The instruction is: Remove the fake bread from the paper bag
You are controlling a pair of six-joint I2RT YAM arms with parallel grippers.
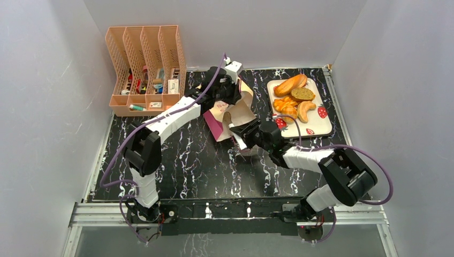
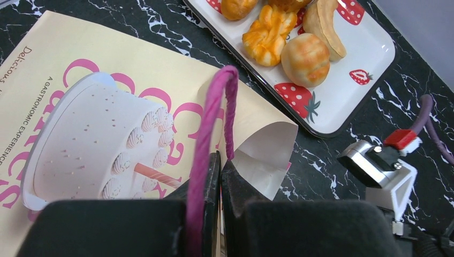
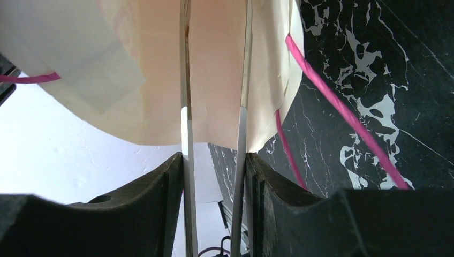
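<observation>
The paper bag, cream with pink sides and a printed cake in the left wrist view, lies tilted at the table's back middle. My left gripper is shut at its upper edge, beside a pink rope handle; whether paper is between the fingers is unclear. In the right wrist view, my right gripper reaches into the bag's open mouth, its two long fingers part open, with no bread visible between them. The bag's inside is mostly hidden.
A strawberry-printed tray holding several breads stands at the back right. A pink organiser with small items is at the back left. The front of the marble table is clear.
</observation>
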